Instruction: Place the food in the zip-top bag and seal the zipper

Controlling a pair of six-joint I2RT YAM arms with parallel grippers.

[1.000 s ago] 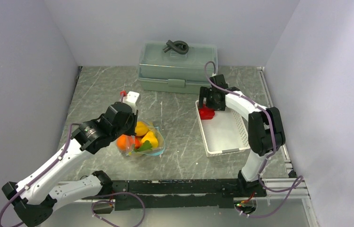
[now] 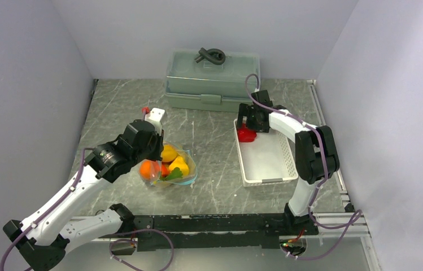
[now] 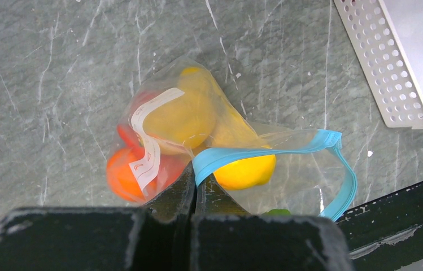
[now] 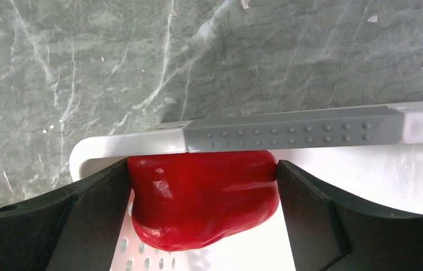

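Note:
In the left wrist view, the clear zip top bag [image 3: 293,186] lies on the table with its blue zipper mouth [image 3: 347,189] spread wide. Inside are a yellow lemon [image 2: 169,153], a yellow pepper [image 2: 179,165], an orange-red item [image 3: 124,172] and something green [image 2: 174,174]. My left gripper is shut at one end of the zipper band, pinching the bag's edge. Over in the white basket [image 2: 243,164] lies a red pepper [image 4: 203,206] against the end wall. My right gripper is open, one finger on each side of it; whether they touch it, I cannot tell.
A translucent green lidded box [image 2: 212,79] stands at the back, a dark coiled object [image 2: 211,56] on top. Clear table separates the bag from the basket. The basket's grey handle rim [image 4: 293,130] crosses close above the red pepper.
Hardly anything differs. The left arm has shifted very slightly while staying at the bag, and the right gripper remains over the red pepper.

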